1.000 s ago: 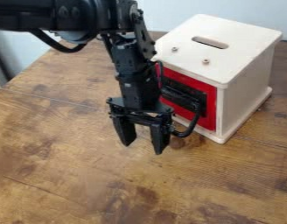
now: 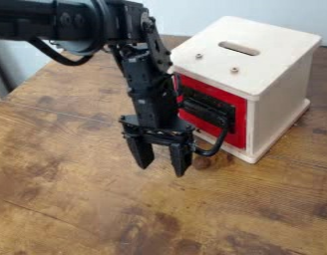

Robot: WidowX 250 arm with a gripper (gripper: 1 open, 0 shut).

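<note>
My black gripper [image 2: 160, 159] hangs point-down over the wooden table in the middle of the view, its two fingers apart with nothing visible between them. Behind it to the right stands a pale wooden box [image 2: 266, 110] with a slot and two small knobs or screws on its top. Its front has a red panel [image 2: 233, 107] with a dark part in it, partly hidden by my arm and a cable.
The wooden table [image 2: 73, 189] is bare to the left and in front of the gripper. A white wall shows at the far back left, beyond the table's edge.
The gripper has shifted very slightly to the left. The box has not moved.
</note>
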